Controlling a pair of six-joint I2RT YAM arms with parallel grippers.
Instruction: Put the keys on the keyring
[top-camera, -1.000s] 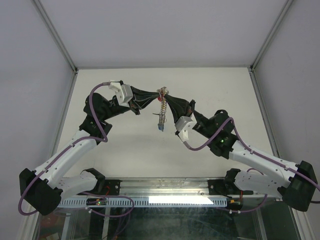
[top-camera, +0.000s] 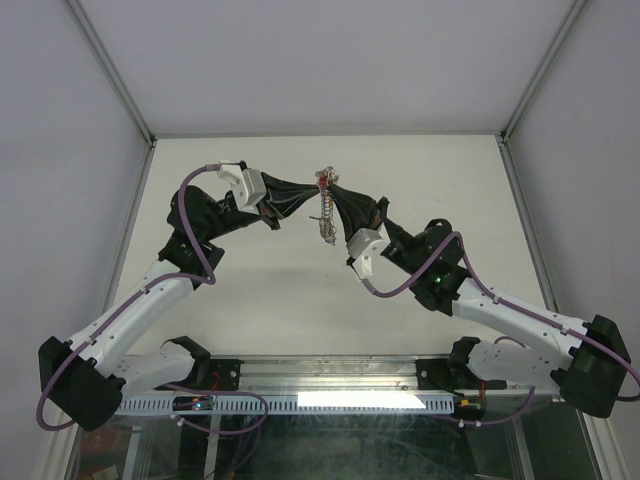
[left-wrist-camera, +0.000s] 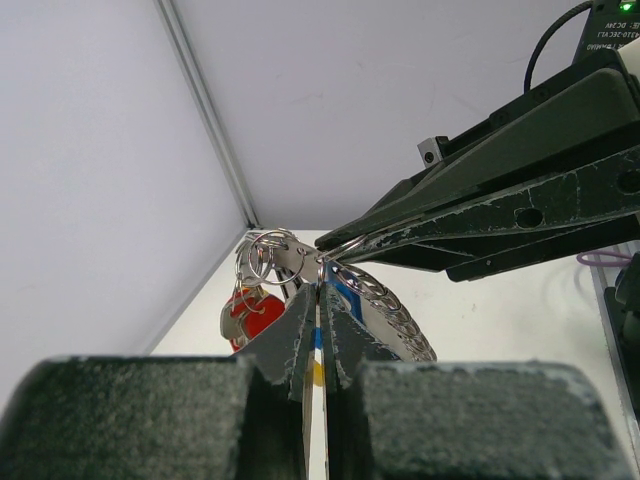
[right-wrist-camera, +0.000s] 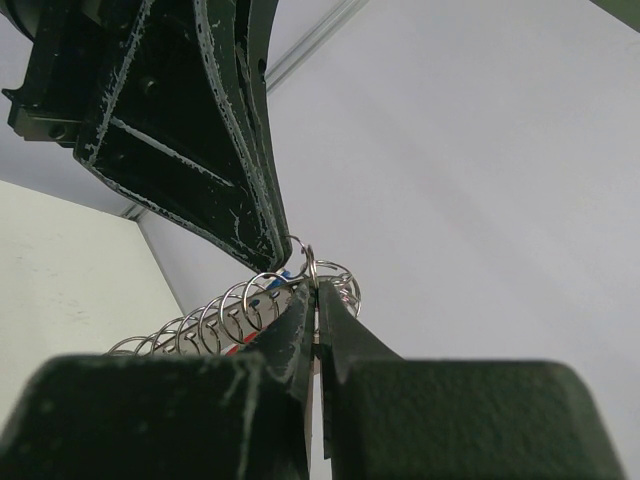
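Note:
In the top view a keyring bunch (top-camera: 327, 215) hangs in mid-air where the two grippers meet. My left gripper is shut, with thin wire at its fingertips. My right gripper is likewise shut, a thin wire loop (right-wrist-camera: 311, 262) rising from between its tips. In the left wrist view, wire rings (left-wrist-camera: 270, 255) stand left of the tips, and a wire coil (left-wrist-camera: 395, 310) runs down to the right. Red (left-wrist-camera: 263, 314), blue (left-wrist-camera: 347, 297) and yellow (left-wrist-camera: 318, 373) pieces show among them. Which rings are linked cannot be made out.
The white table (top-camera: 270, 310) below is bare. Grey walls (top-camera: 330, 65) enclose it, and a metal rail (top-camera: 310, 368) runs along the front. Each gripper's tapered fingers stand very close to the other's, leaving little room around the bunch.
The hanging bunch has swung and turned; its lower end is now slightly further right and up in view. The blue piece at its bottom no longer shows from above. Both arms are nearly still.

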